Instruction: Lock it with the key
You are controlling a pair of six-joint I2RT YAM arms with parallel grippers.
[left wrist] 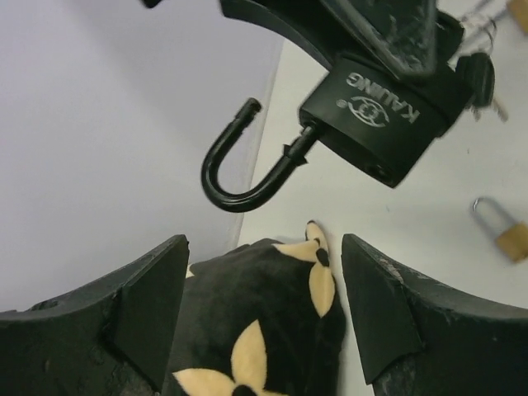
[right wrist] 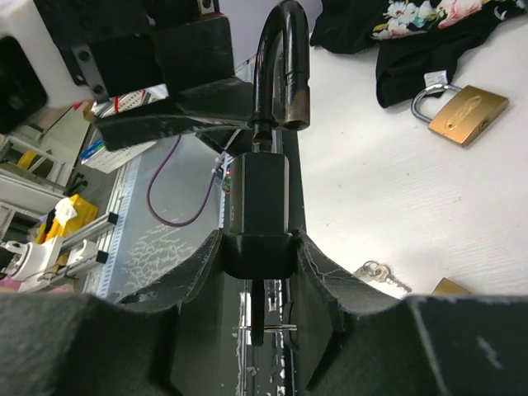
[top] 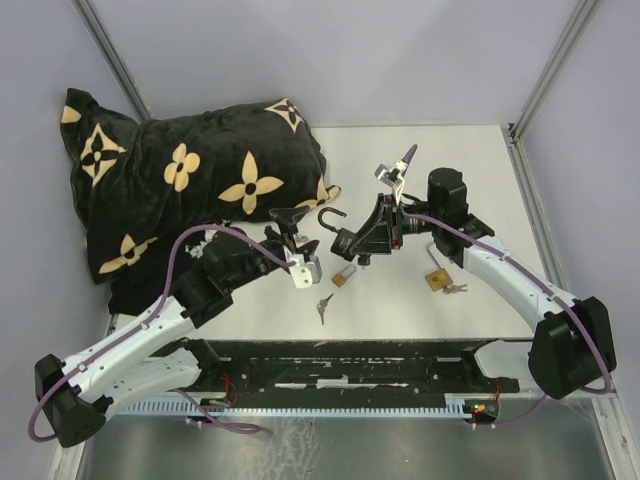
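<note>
My right gripper (top: 366, 240) is shut on the body of a black padlock (top: 344, 243), which is held up over the table. The right wrist view shows the lock (right wrist: 260, 202) upright between the fingers, its hooked shackle (right wrist: 266, 62) standing open above. A thin dark key (right wrist: 257, 309) juts from its underside. The key's black head (left wrist: 477, 78) also shows at the lock's far end in the left wrist view. My left gripper is open and empty, left of the lock, with the shackle (left wrist: 247, 198) seen ahead of its fingers.
Brass padlocks (top: 341, 276) lie on the white table, one more (top: 439, 280) at the right with keys (top: 455, 288) beside it. Loose keys (top: 323, 308) rest near the front. A black flowered cloth (top: 190, 180) covers the left side.
</note>
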